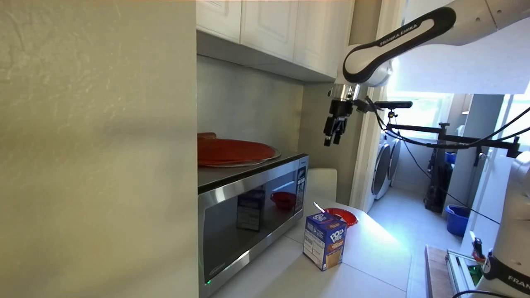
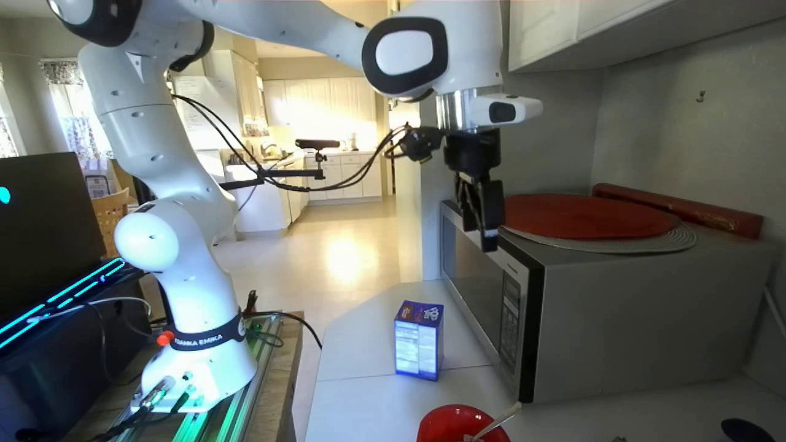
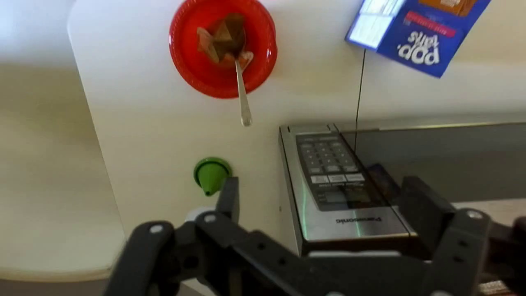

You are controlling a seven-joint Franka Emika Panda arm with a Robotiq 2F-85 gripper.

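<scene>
My gripper is open and empty, its two dark fingers spread apart in the wrist view. In exterior view 1 the gripper (image 1: 333,140) hangs in the air, higher than the microwave's top. Below it on the white counter is a red bowl (image 3: 190,59) with a spoon (image 3: 242,93) and some brown and pale pieces inside. A small green cone-shaped object (image 3: 212,176) lies between the bowl and the left finger as the wrist view shows it. The blue Pop-Tarts box (image 1: 325,241) stands upright in front of the microwave.
A silver Panasonic microwave (image 1: 253,211) with its door closed takes up the counter's wall side. On top lie a red disc (image 2: 582,215) and a dark red long box (image 2: 678,210). White cabinets (image 1: 268,25) overhang the counter.
</scene>
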